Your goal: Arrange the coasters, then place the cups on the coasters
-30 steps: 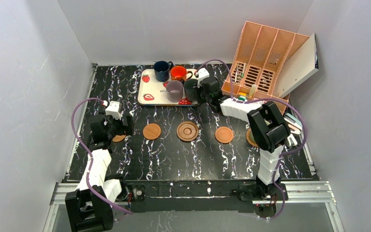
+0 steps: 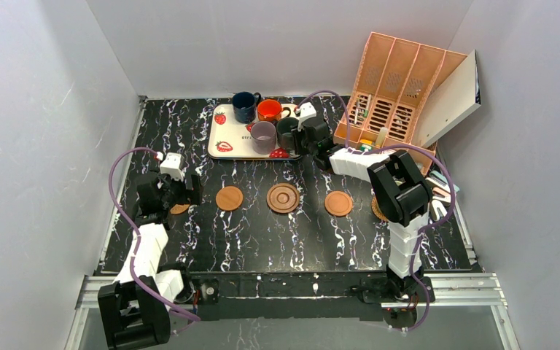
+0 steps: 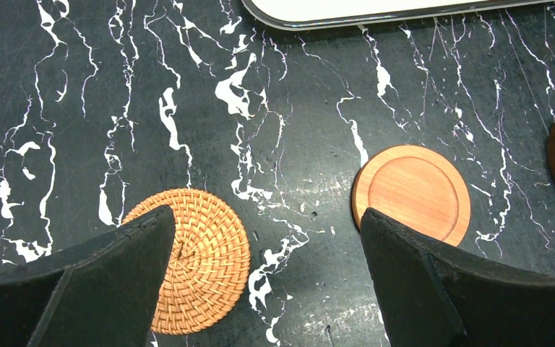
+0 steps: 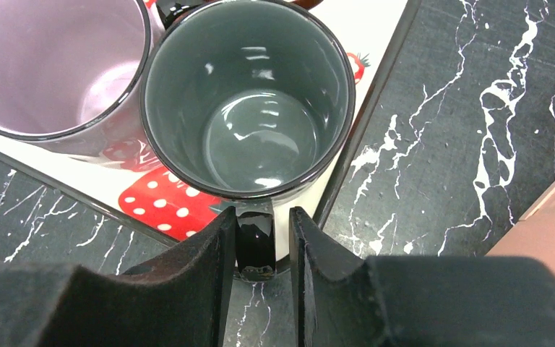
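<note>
The dark green cup [image 4: 260, 108] stands upright on a white strawberry-patterned tray [image 2: 222, 131], touching or very near the mauve cup [image 4: 58, 65]. Its black handle [image 4: 255, 242] lies between the fingers of my right gripper, which is shut on it; a thin gap shows beside the right finger. Over a woven coaster [image 3: 195, 260] at the left, my left gripper is open and empty. Wooden coasters form a row in front of the tray: a plain round one [image 2: 229, 198], a darker ringed one [image 2: 283, 198] and a lighter one [image 2: 338, 203].
A navy mug [image 2: 245, 107] and an orange mug [image 2: 270, 110] occupy the tray's back. An orange-brown divided rack [image 2: 390, 80] stands at the back right, close to the right arm. Another woven coaster [image 2: 378, 209] is partly hidden by that arm. The front middle of the table is clear.
The right arm has shifted very slightly leftward, its gripper staying at the green cup. My left arm and the other things have not visibly moved.
</note>
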